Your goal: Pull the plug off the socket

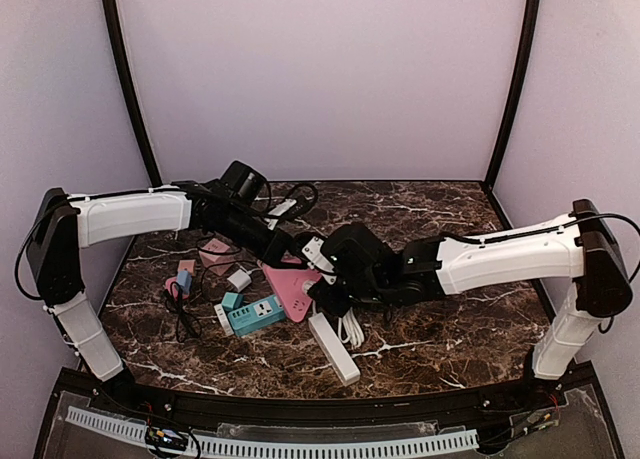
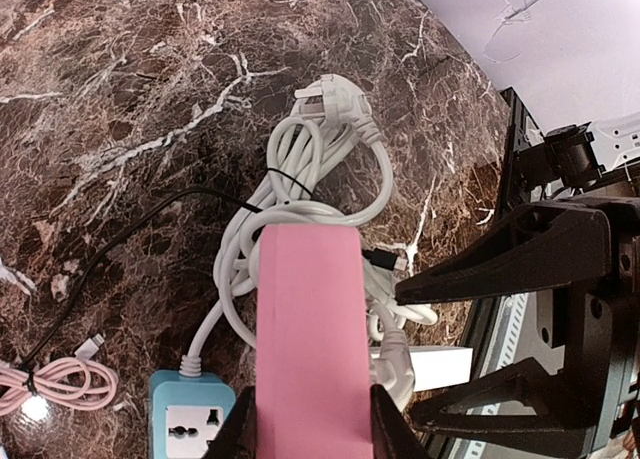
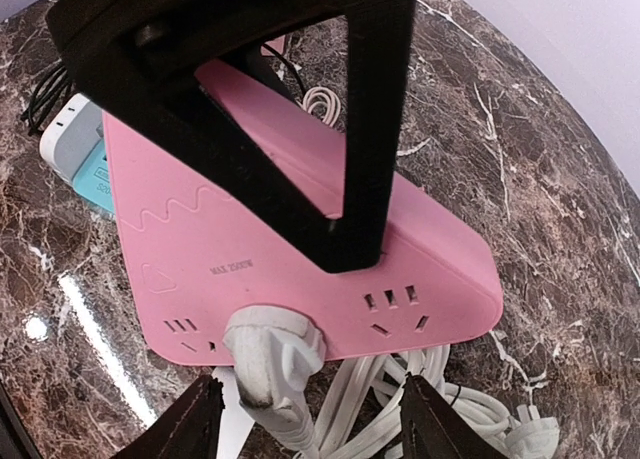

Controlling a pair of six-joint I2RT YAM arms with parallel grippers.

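Observation:
The pink socket (image 3: 200, 239) is a wide block with slots, and my left gripper is shut on it, one finger on either side. A white plug (image 3: 270, 354) sits against its slotted face, its cord running down. In the right wrist view, my right gripper stands part open with the plug between its fingers, a gap showing on the right-hand side. From the left wrist view, its fingers (image 2: 505, 244) lie to the right of the plug (image 2: 396, 367). In the top view, the right gripper partly hides the plugged side of the socket (image 1: 292, 294).
White coiled cable (image 2: 335, 169) lies beneath the socket. A blue socket strip (image 1: 257, 316) and small blocks are at the left, with a long white bar (image 1: 334, 349) in front. The table's right side is clear.

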